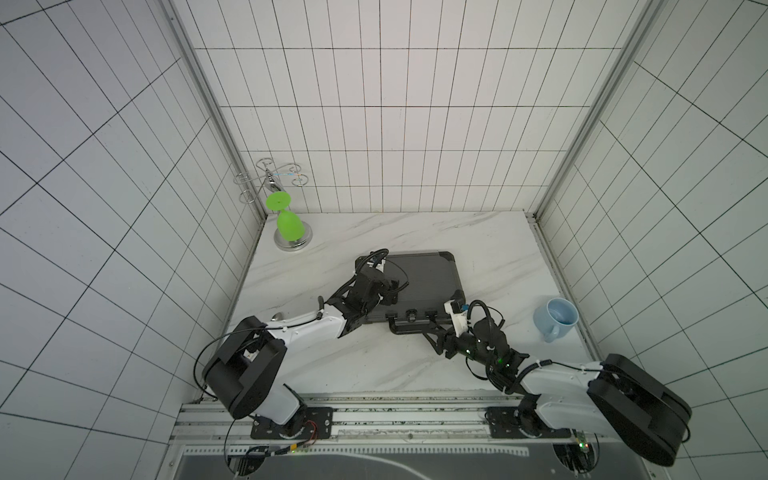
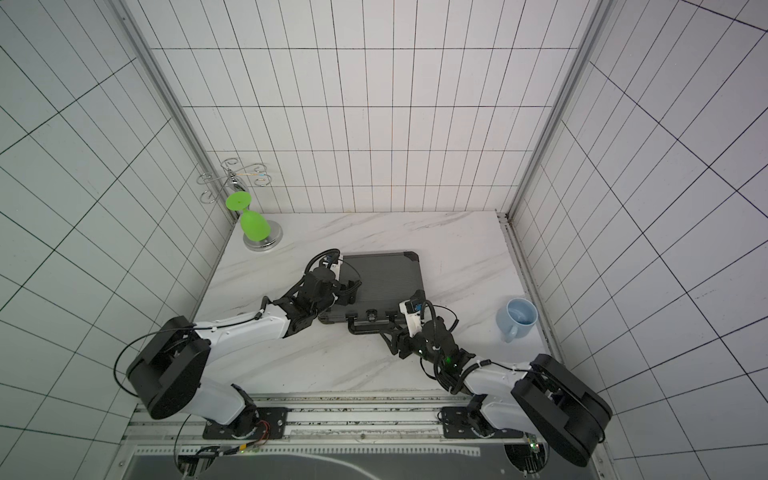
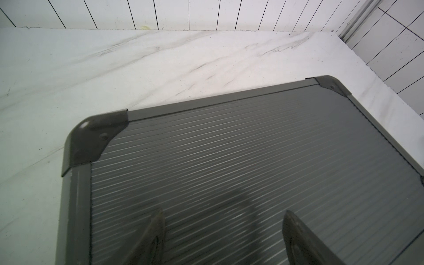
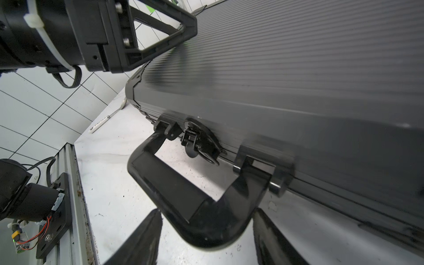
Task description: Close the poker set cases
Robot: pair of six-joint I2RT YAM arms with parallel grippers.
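Observation:
A dark grey ribbed case (image 1: pixel 424 276) lies on the white table, its lid down over the base. In the right wrist view a thin seam runs along the front, and the latch (image 4: pixel 201 141) hangs beside the handle's hinge. The black handle (image 4: pixel 176 185) sticks out from the front. My right gripper has its fingers apart on either side of the handle; whether they touch it I cannot tell. Above the left part of the lid, my left gripper is open, with nothing between its fingers.
A blue mug (image 1: pixel 555 318) stands at the right edge. At the back left is a metal stand with a green goblet (image 1: pixel 289 225). A white-handled utensil (image 4: pixel 99 124) lies left of the case. The table behind the case is clear.

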